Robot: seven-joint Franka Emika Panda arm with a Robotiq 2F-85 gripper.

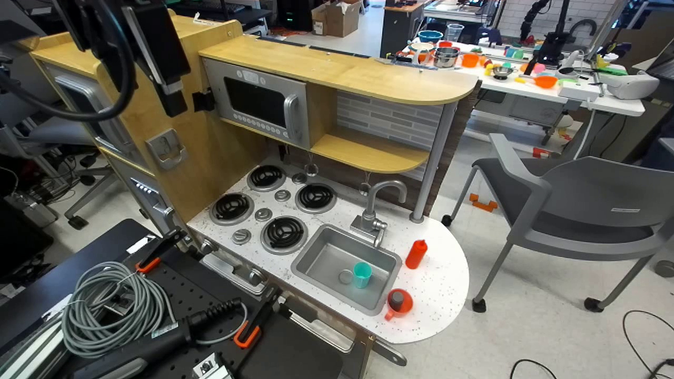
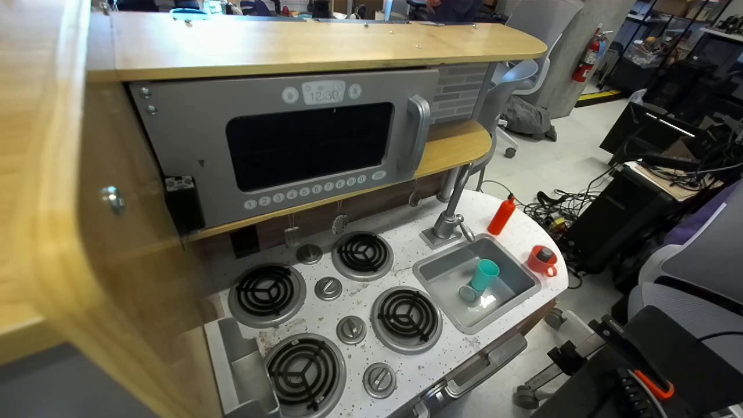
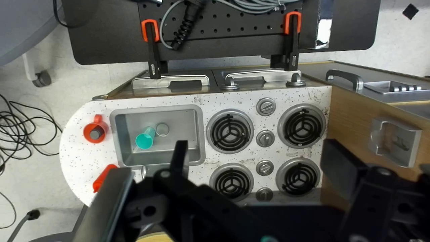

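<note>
My gripper is open in the wrist view, its two fingers wide apart with nothing between them, high above the toy kitchen counter. Inside the grey sink [image 3: 177, 111] stands a teal cup [image 3: 144, 139], upright beside the round drain. A red bottle [image 1: 416, 253] stands upright on the rounded counter end. Near the sink's corner is a red mug [image 1: 404, 309] with a dark grey item [image 1: 396, 299] inside. In exterior view 1 part of the arm [image 1: 155, 47] hangs at upper left.
Several black stove burners [image 2: 406, 320] and grey knobs [image 2: 351, 330] fill the counter beside the sink. The microwave [image 2: 202, 125] is shut under the wooden top shelf [image 2: 313, 45]. The faucet [image 1: 371, 211] rises behind the sink. A tall wooden side panel [image 1: 170, 208] bounds the stove.
</note>
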